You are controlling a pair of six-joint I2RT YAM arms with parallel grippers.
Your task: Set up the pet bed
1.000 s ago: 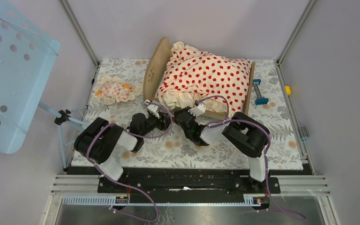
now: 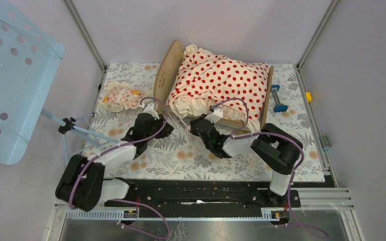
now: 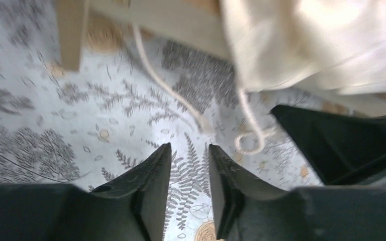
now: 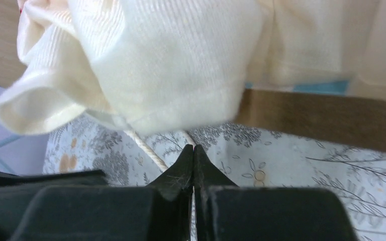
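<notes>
The wooden pet bed holds a white cushion with red dots and a cream ruffle that drapes over the front edge. Cream cords hang from the frame onto the floral mat. My left gripper is open over the mat in front of the bed, nothing between its fingers. My right gripper is shut just below the draped cream fabric, with cords behind its tips; nothing clearly shows between them.
A small frilled pink-checked cushion lies at the left. A blue dumbbell-like object is right of the bed. A light blue perforated panel stands at the far left. The front of the mat is clear.
My left gripper has moved left, away from the right one and the cords. The right arm has shifted slightly right.
</notes>
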